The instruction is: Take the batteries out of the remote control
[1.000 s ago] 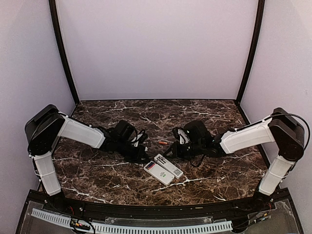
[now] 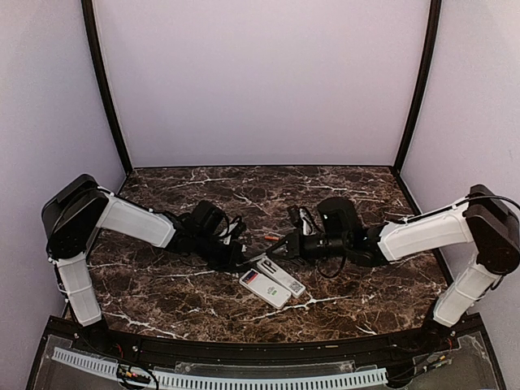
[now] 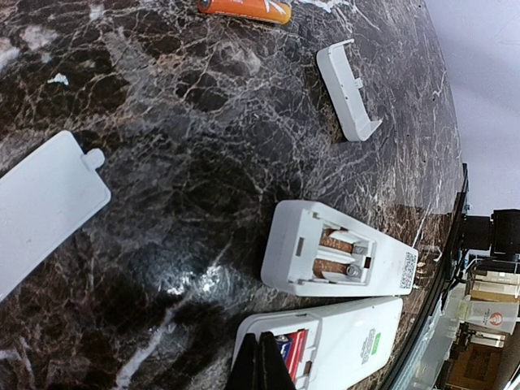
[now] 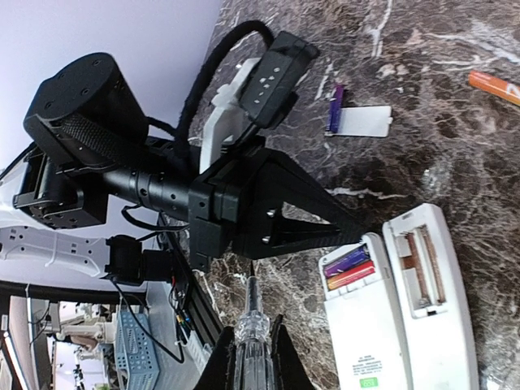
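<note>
Two white remotes lie side by side. The nearer one (image 3: 357, 345) has a purple battery (image 4: 345, 260) and a red battery (image 4: 351, 276) in its open compartment. In the other remote (image 4: 443, 333), the open compartment shows brown strips and no battery. My left gripper is shut at the end of the nearer remote, with nothing visible between its fingers; contact with the batteries is unclear. My right gripper is shut on a slender, shiny pale thing (image 4: 254, 353), held close to the left gripper and off the remotes. What it is I cannot tell.
A loose orange battery (image 3: 248, 8) lies on the marble-patterned table. Two white pieces like covers (image 3: 45, 203) rest there, one (image 3: 345, 93) beyond the remotes. A loose purple battery (image 4: 335, 110) lies beside one cover. The far table area (image 2: 260, 191) is clear.
My right gripper has shifted slightly up in the top view, and the slender pale thing now shows by its tip above the remotes' ends. The left arm and the remotes have not moved.
</note>
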